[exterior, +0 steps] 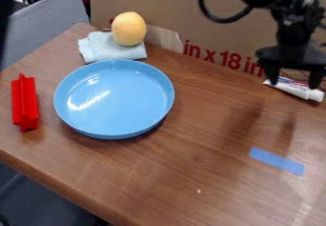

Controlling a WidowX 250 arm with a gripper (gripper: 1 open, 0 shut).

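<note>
A black gripper (291,70) hangs at the right rear, its fingers down at a white tube (303,92) that lies on the wooden table near the cardboard backdrop. The fingers are dark and partly overlap the tube, so whether they are open or shut on it is unclear. A blue plate (114,92) lies left of centre. A red object (25,103) lies at the left, and a yellow round object (129,28) rests on a folded light cloth (109,48) behind the plate.
A cardboard panel (211,34) stands along the back. A blue tape strip (276,161) is on the front right of the table (192,182). The middle and front of the table are clear. A grey chair is at the left.
</note>
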